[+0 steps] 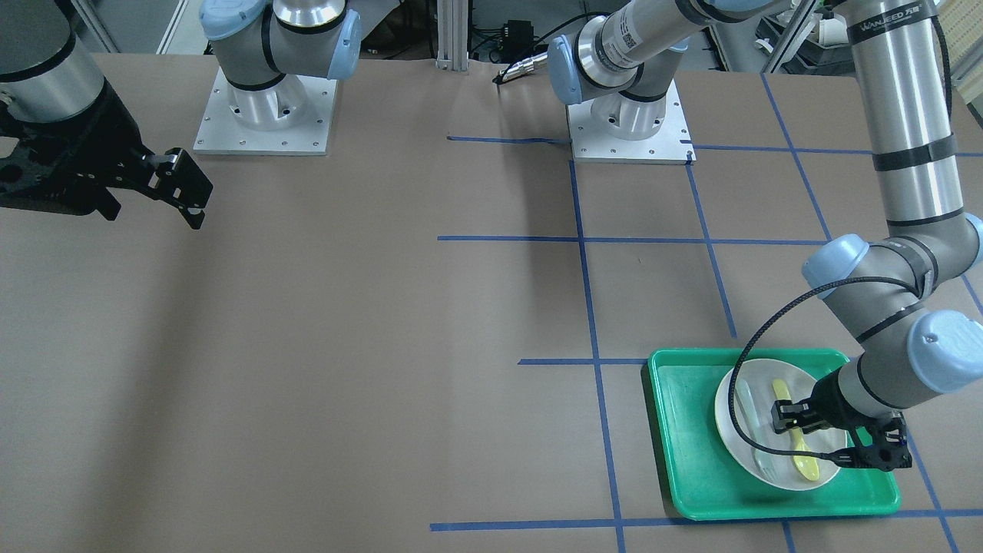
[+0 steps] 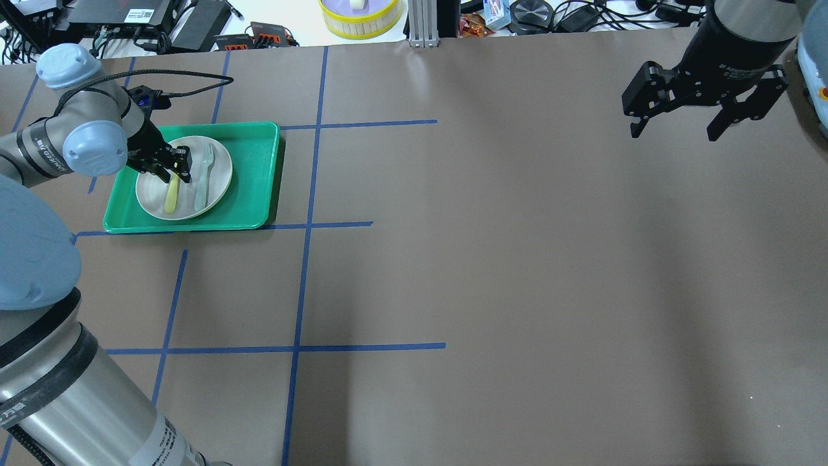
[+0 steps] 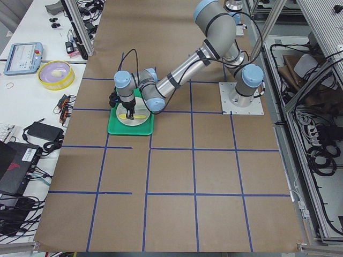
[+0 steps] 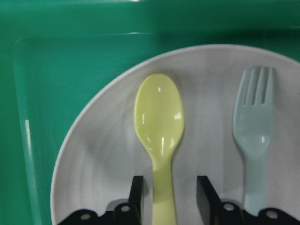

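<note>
A white plate (image 2: 151,190) rests in a green tray (image 1: 682,461), holding a yellow spoon (image 4: 159,117) and a pale blue fork (image 4: 253,131) side by side. In the left wrist view my gripper stands open, one finger either side of the spoon's handle, apart from it; the right finger lies between spoon and fork. In the front view the wrist and cable hide part of the plate.
Other arms stand at the table's edges, one with a black gripper (image 2: 698,101) at top right in the top view. The table (image 2: 543,272) is mostly clear beside the tray.
</note>
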